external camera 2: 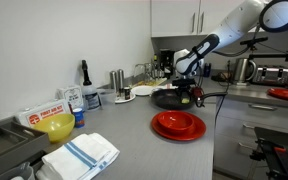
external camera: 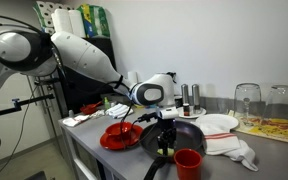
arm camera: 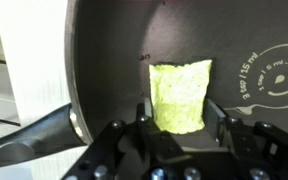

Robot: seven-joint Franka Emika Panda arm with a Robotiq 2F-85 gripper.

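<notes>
A yellow sponge (arm camera: 179, 92) sits between the fingers of my gripper, which is shut on it. Below it is the dark inner surface of a black frying pan (arm camera: 109, 45), close under the sponge; whether they touch is hard to tell. The pan's handle (arm camera: 29, 145) sticks out at the lower left of the wrist view. In the first exterior view the gripper (external camera: 166, 140) points down over the front part of the pan (external camera: 189, 140), near its handle (external camera: 156, 167). From the other side, the pan (external camera 2: 164, 99) appears toward the far end of the counter with the arm above it.
A red mug (external camera: 188, 164) stands close to the pan's right front. Red dishes (external camera: 119, 137) lie left of it, and a white cloth (external camera: 222, 144) and glass jars (external camera: 247, 100) lie to the right. A white towel (external camera 2: 81, 160) and yellow bowl (external camera 2: 55, 126) occupy the counter's other end.
</notes>
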